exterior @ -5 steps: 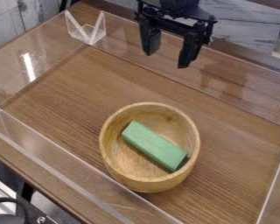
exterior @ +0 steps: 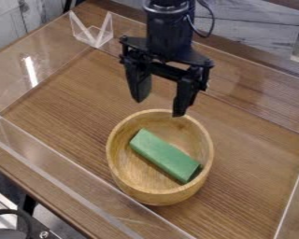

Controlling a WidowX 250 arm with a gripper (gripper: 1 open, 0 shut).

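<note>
My black gripper (exterior: pixel 164 91) hangs in the upper middle of the view, open, its two fingers spread apart above the back rim of a round tan bowl (exterior: pixel 121 154). A green rectangular block (exterior: pixel 164 155) lies tilted diagonally inside the bowl, below and in front of the gripper. I see nothing between the fingers.
The wooden table (exterior: pixel 59 112) is clear to the left and right of the bowl. Clear plastic edges show at the upper left and left side. A grey marbled surface (exterior: pixel 264 28) is at the back right, and a dark cable is at the lower left corner.
My gripper has come down and forward from the back of the table toward the bowl. The bowl and green block have not moved.
</note>
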